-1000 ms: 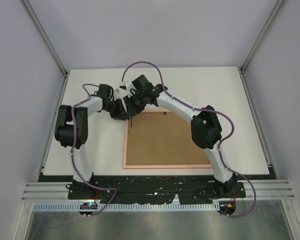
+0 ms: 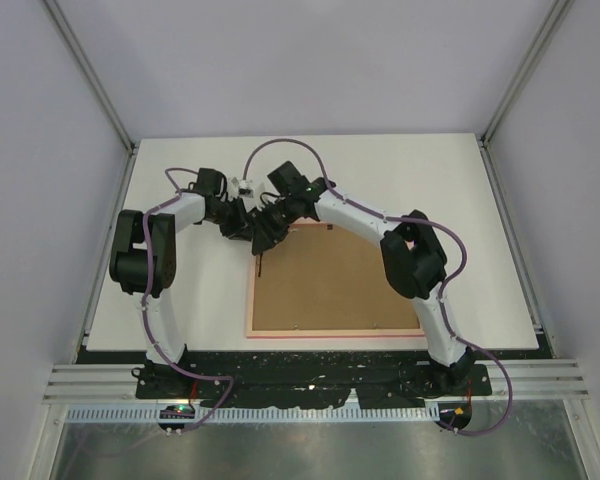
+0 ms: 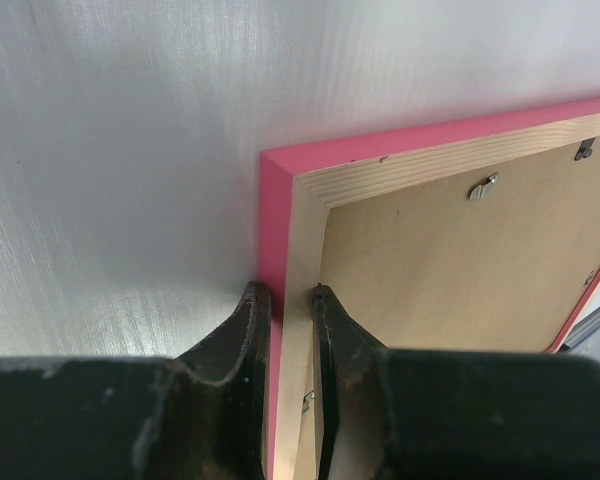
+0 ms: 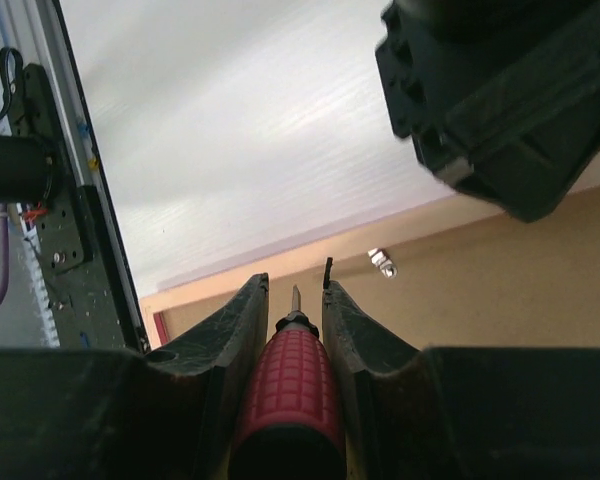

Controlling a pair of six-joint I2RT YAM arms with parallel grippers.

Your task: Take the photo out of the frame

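Observation:
The picture frame (image 2: pixel 340 326) lies back side up on the table, its brown backing board (image 2: pixel 330 285) facing me. In the left wrist view, my left gripper is shut on the pink and wood edge of the frame (image 3: pixel 306 250), just below one corner. My right gripper is shut on a screwdriver with a red handle (image 4: pixel 292 375). Its thin tip points toward the board, near the frame's edge. Metal clips hold the board; one clip (image 4: pixel 383 263) shows beyond the tip, and another (image 3: pixel 483 187) is near the corner.
The dark left arm (image 4: pixel 480 110) stands close to the screwdriver in the right wrist view. White table (image 2: pixel 430 170) is bare behind the frame and to its right.
My right gripper and the screwdriver have shifted slightly toward the front of the table, along the frame's left side. The left arm and the frame have stayed still.

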